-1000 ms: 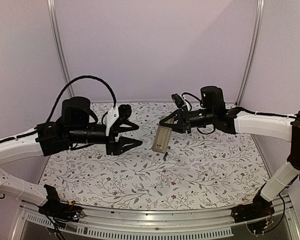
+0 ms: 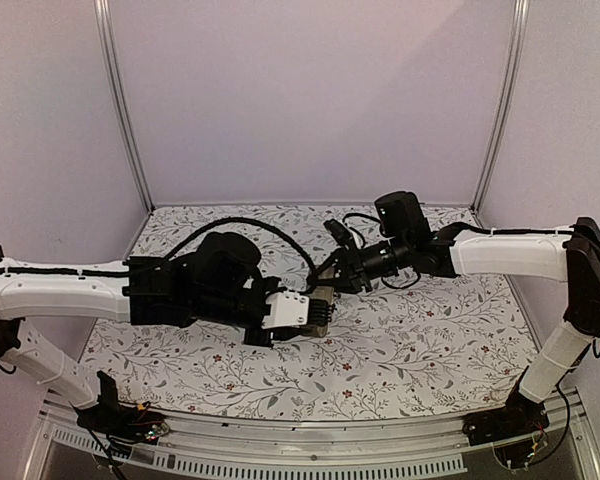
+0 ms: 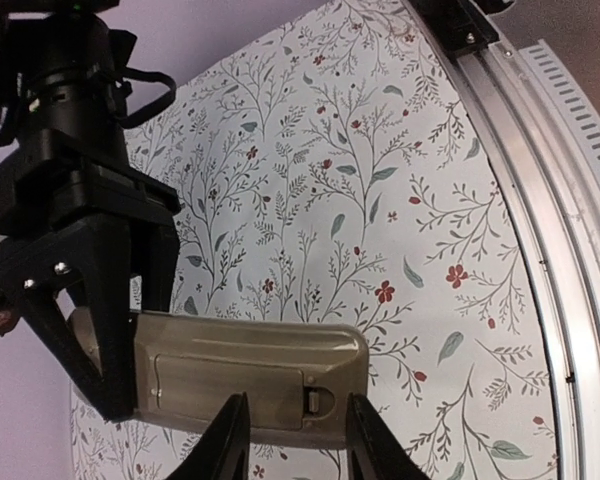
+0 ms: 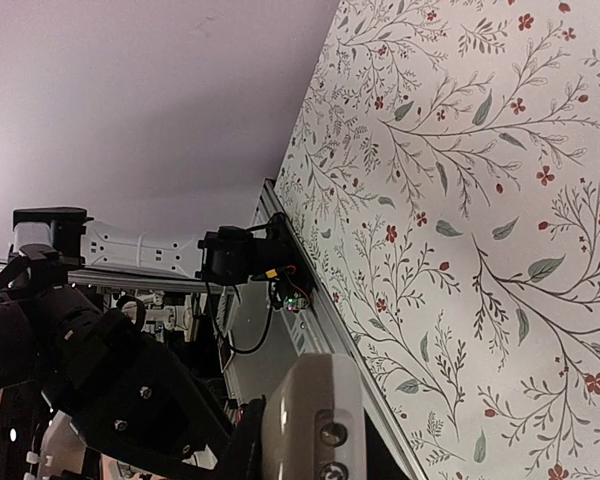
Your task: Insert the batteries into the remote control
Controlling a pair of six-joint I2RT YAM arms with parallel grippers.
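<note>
The grey-brown remote control (image 3: 230, 375) is held by my right gripper, shut on one end, with its battery cover and latch facing the left wrist camera. In the right wrist view the remote's end (image 4: 313, 400) rises from the bottom edge. My left gripper is part open, its fingertips just in front of the remote's latch end, nothing visible held between them. From above, the left gripper largely hides the remote (image 2: 320, 305). No batteries can be made out in the current views.
The floral-patterned table (image 2: 400, 350) is clear around the arms. A metal rail (image 2: 310, 440) runs along the front edge, and pale walls enclose the back and sides.
My left gripper has moved right and turned, coming up to the remote and narrowing its opening. The right gripper with the remote has shifted slightly toward the front and left.
</note>
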